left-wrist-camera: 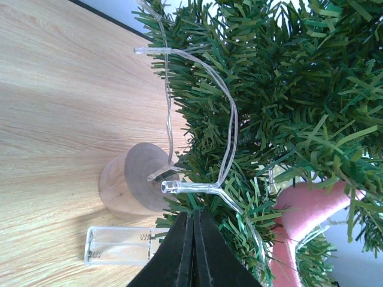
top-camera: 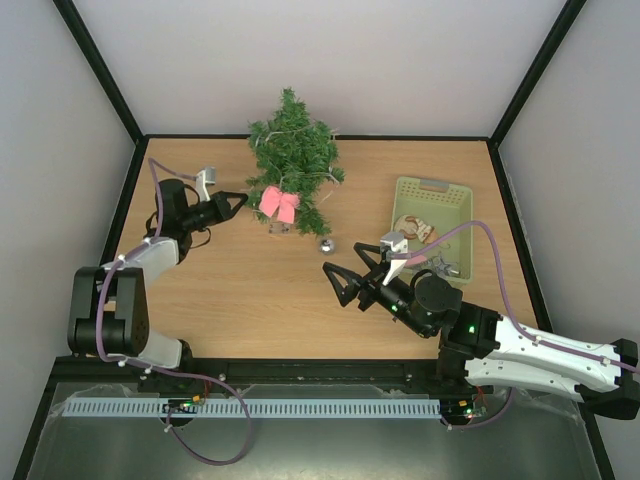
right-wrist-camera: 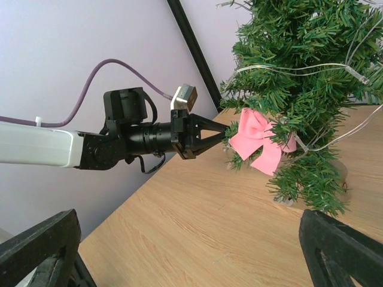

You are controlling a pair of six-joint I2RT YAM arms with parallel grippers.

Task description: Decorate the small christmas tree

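The small tree (top-camera: 295, 150) stands at the back centre with clear light wires on it and a pink bow (top-camera: 279, 203) low on its front. My left gripper (top-camera: 240, 197) is at the tree's left, beside the bow; in the left wrist view its fingers (left-wrist-camera: 176, 263) are shut, nothing visible between them, close to the branches and wire. My right gripper (top-camera: 340, 280) is open and empty over the table, to the front right of the tree, facing it in the right wrist view. A silver bauble (top-camera: 326, 244) hangs from the tree's low right branch.
A green basket (top-camera: 455, 205) holding several ornaments stands at the right, partly behind my right arm. A clear case (left-wrist-camera: 116, 245) lies by the tree's base (left-wrist-camera: 114, 185). The front middle of the wooden table (top-camera: 240, 310) is clear.
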